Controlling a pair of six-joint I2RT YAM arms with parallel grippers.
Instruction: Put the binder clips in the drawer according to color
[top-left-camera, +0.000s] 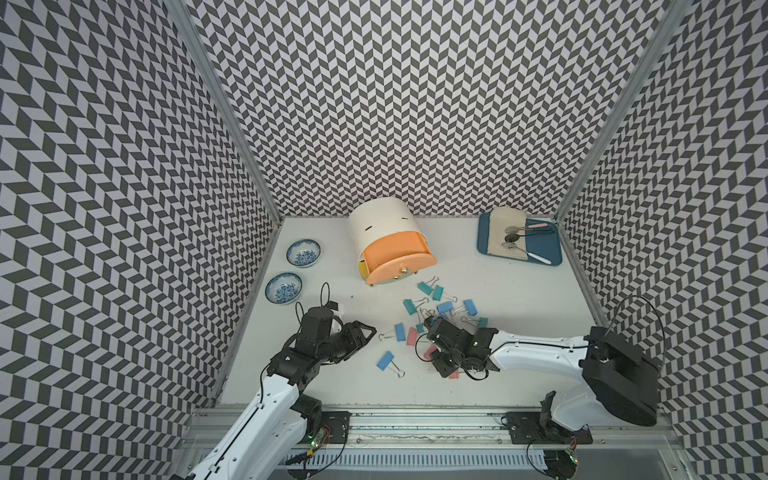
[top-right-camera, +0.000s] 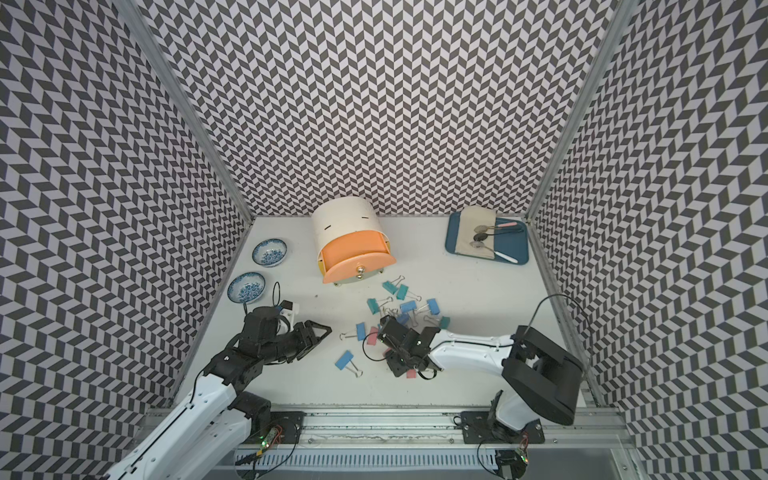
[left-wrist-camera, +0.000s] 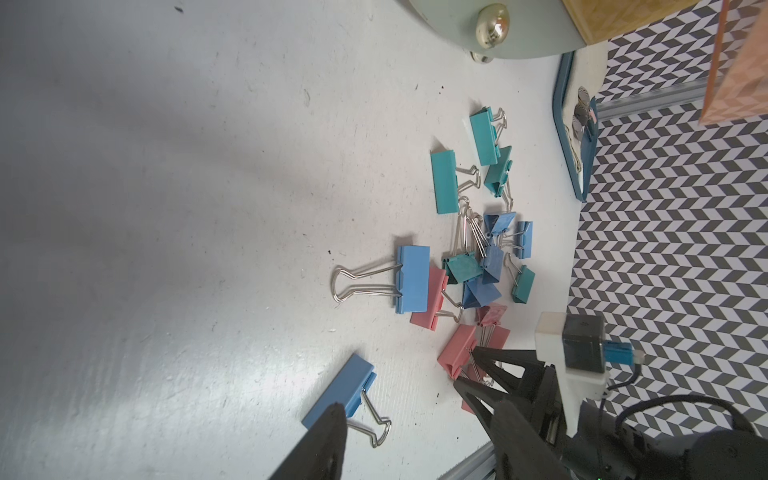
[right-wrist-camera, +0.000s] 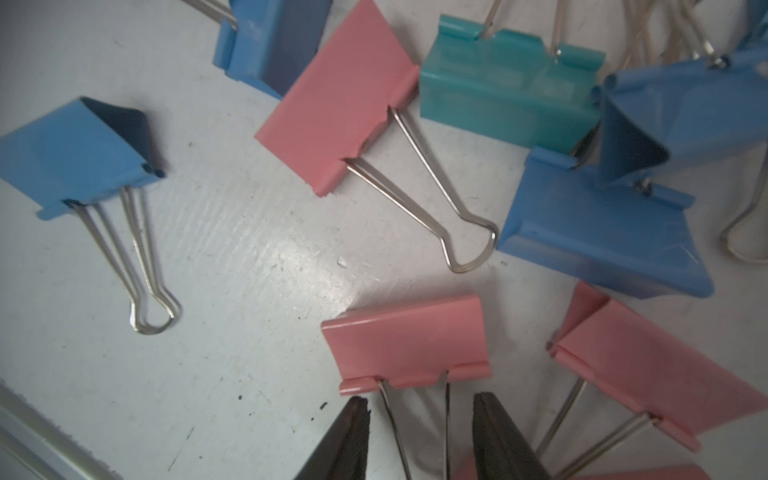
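Note:
A drawer unit (top-left-camera: 380, 216) stands at the back centre, with an orange drawer (top-left-camera: 396, 268) pulled out. Blue, teal and pink binder clips are scattered in front of it. My left gripper (top-left-camera: 360, 336) hangs open left of the clips; in the left wrist view a blue clip (left-wrist-camera: 340, 388) lies ahead of its fingers. My right gripper is low over the pink clips, fingers apart, straddling the wire handles of a pink clip (right-wrist-camera: 404, 340); whether it touches them I cannot tell.
Two patterned bowls (top-left-camera: 284, 288) (top-left-camera: 303, 253) sit at the left; a blue tray (top-left-camera: 548, 248) with cloth and cutlery is at the back right. Bare table lies between the drawer unit and the tray and at the right.

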